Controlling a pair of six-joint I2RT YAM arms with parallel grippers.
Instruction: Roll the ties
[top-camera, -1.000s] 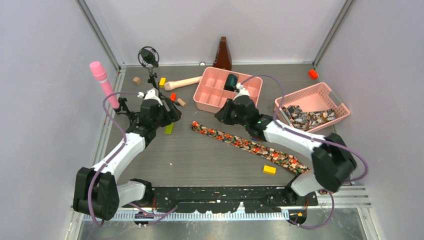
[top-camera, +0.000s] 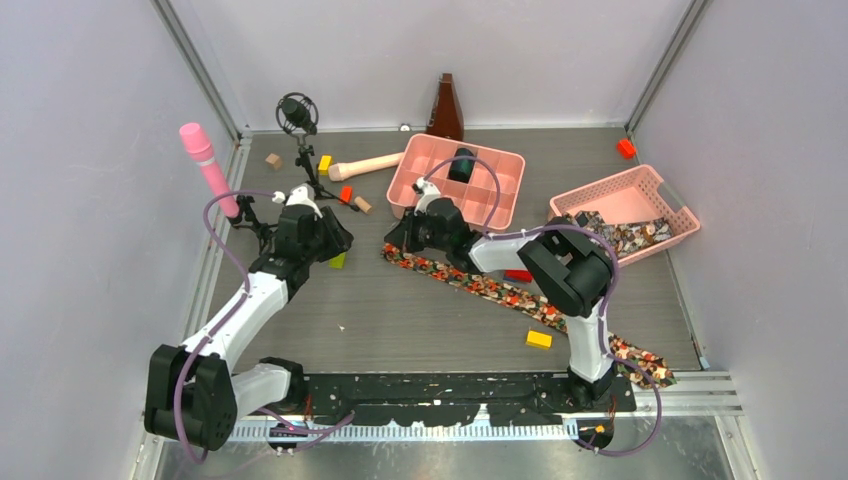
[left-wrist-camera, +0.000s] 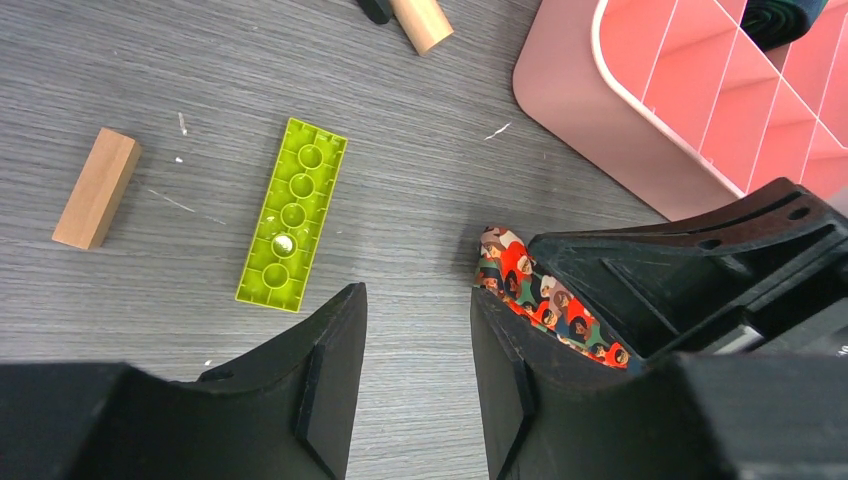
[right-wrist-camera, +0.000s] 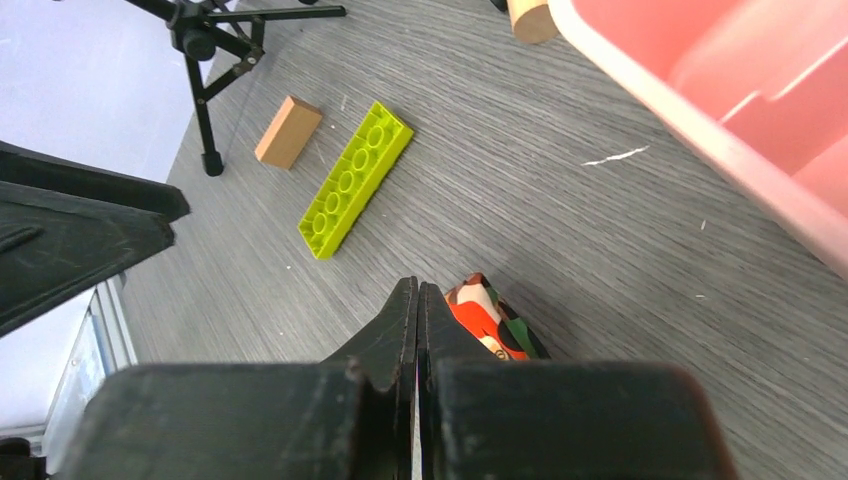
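The flowered tie (top-camera: 478, 285) lies stretched out flat, from below the divided bin to the front right. Its left end (left-wrist-camera: 510, 262) shows in the left wrist view under my right gripper. In the right wrist view that gripper is shut, its fingertips together at the tie's end (right-wrist-camera: 492, 318); whether cloth sits between them is hidden. My left gripper stands open and empty, with bare table between its fingers. From above, the left gripper (top-camera: 345, 245) hovers by the green block, left of the tie's end.
The pink divided bin (top-camera: 408, 180) stands behind the tie's left end. A green block (left-wrist-camera: 292, 215) and a wooden block (left-wrist-camera: 97, 190) lie to the left. The pink basket (top-camera: 690, 215) at right holds patterned cloth. A yellow block (top-camera: 539, 340) sits in front of the tie.
My right gripper has moved left to the tie's left end, its arm now covering part of the tie. The left gripper has shifted slightly left. The tie's left end looks unmoved.
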